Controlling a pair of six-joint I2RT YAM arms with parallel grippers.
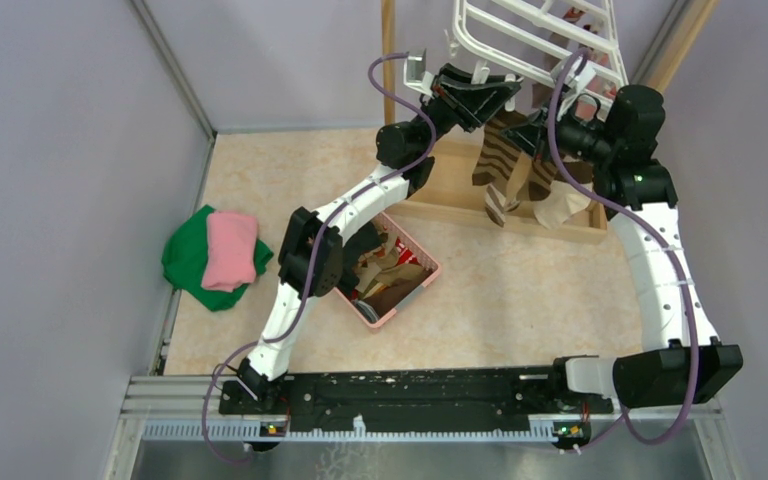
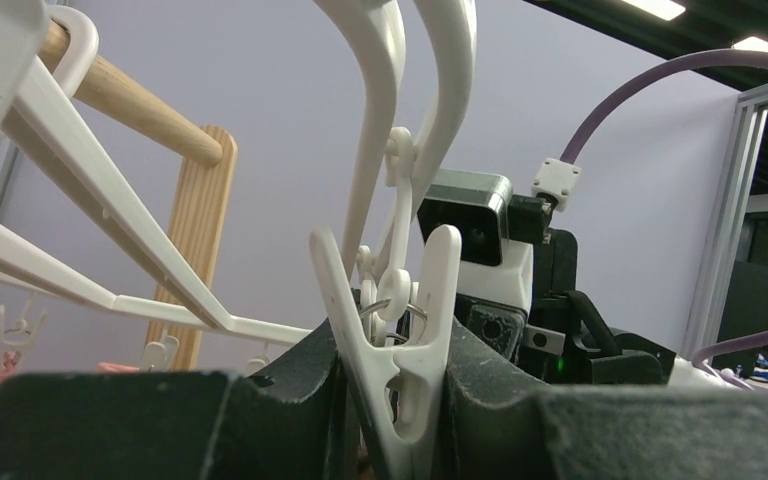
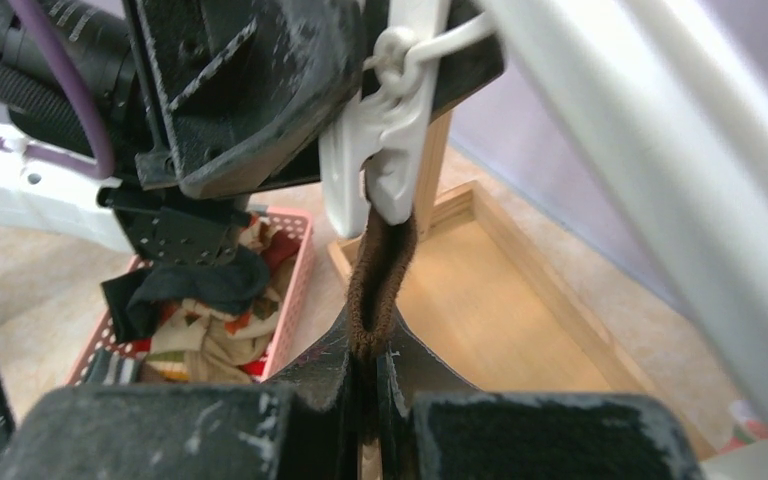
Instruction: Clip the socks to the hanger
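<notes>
In the right wrist view, a brown sock (image 3: 388, 255) rises from my right gripper, which is shut on it. Its upper edge reaches the lower prongs of a white clip (image 3: 402, 165) and looks to lie between them. My left gripper is shut on this clip (image 2: 422, 385), squeezing its handle end below the hanger rail. From above, the left gripper (image 1: 516, 88) is at the front rail of the white hanger (image 1: 475, 45), and the right gripper (image 1: 512, 138) is just below. Brown striped sock fabric (image 1: 496, 160) hangs beneath them.
A pink basket (image 1: 420, 300) full of socks stands on the table left of centre. Green cloth (image 1: 182, 255) and pink cloth (image 1: 230, 250) lie at far left. The hanger's wooden base (image 1: 450, 180) is beneath the clips. The front right table is clear.
</notes>
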